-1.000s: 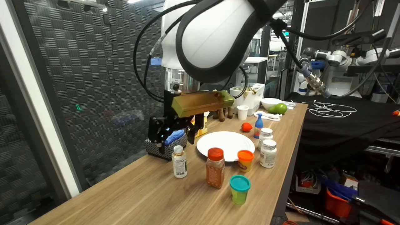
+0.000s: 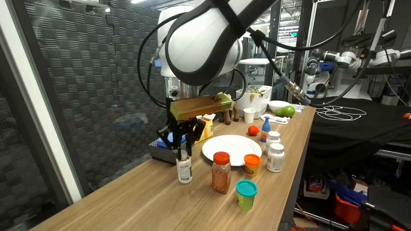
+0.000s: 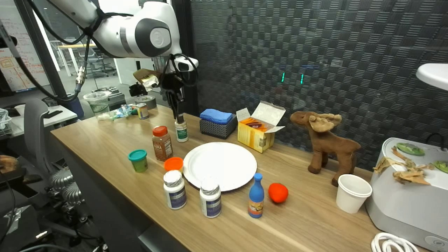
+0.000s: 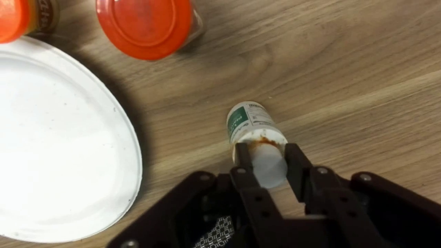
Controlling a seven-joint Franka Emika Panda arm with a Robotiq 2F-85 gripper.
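A small white bottle (image 4: 251, 117) with a green-and-white label stands upright on the wooden table. Its pale cap (image 4: 269, 166) lies between the two dark fingers of my gripper, one on either side. The fingers are partly closed around the cap; whether both fingers press on it cannot be made out. In exterior view 1 the gripper (image 2: 183, 154) points down over the bottle (image 2: 185, 171), whose top is partly hidden by the fingers. Exterior view 2 also has the bottle (image 3: 181, 132) resting on the table below the fingers.
A white plate (image 3: 220, 166) lies beside the bottle. Near it stand a red-capped spice jar (image 2: 221, 173), an orange-lidded tub (image 2: 252, 165) and a teal-lidded tub (image 2: 246, 194). Behind the bottle sits a dark basket (image 3: 218, 128) with blue cloth. The table's near left (image 2: 127, 200) is clear.
The arm has come down, bringing the fingers from above and behind the bottle to around its cap. The fingers have narrowed. The bottle stands in about the same place.
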